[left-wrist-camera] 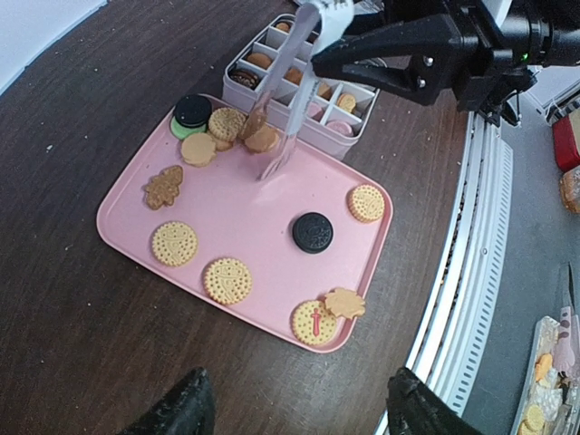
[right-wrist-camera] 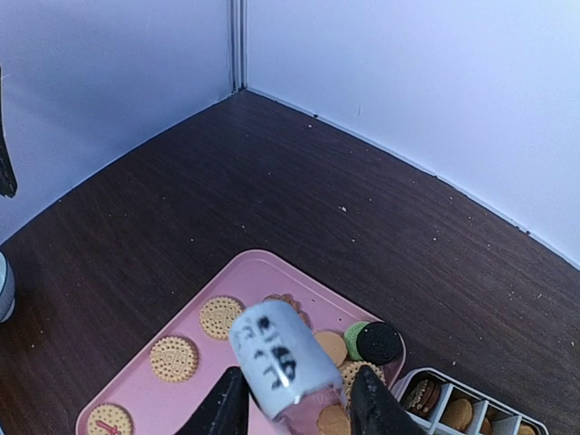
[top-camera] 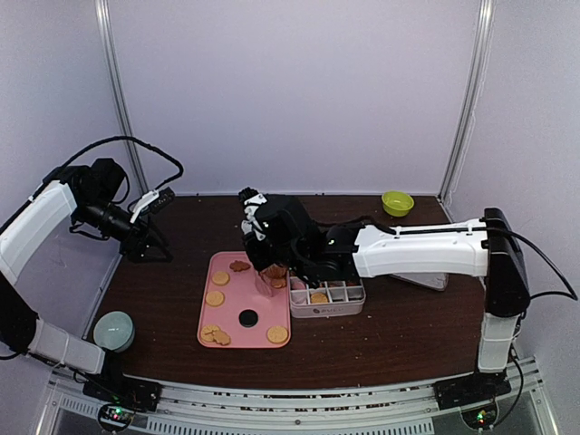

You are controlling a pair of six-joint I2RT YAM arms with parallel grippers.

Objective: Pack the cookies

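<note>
My right gripper is open and has let go of the white handle of tongs (left-wrist-camera: 272, 109), which reach down to the right side of the pink tray (left-wrist-camera: 254, 204). In the left wrist view the two tong arms stand apart, their ends around or against a small tan cookie (left-wrist-camera: 262, 139); whether they grip it I cannot tell. Other cookies on the tray include a black one (left-wrist-camera: 313, 233), a tree-shaped one (left-wrist-camera: 164, 188) and several round tan ones. The divided box (top-camera: 328, 310) beside the tray holds cookies in several compartments. My left gripper hangs open and empty at the left.
A pale blue bowl (top-camera: 114, 332) stands at the table's left front. At the back right sits a green bowl (top-camera: 397, 203), with a clear lid (top-camera: 430, 280) in front of it. Dark table to the left of the tray is bare except for the pale blue bowl.
</note>
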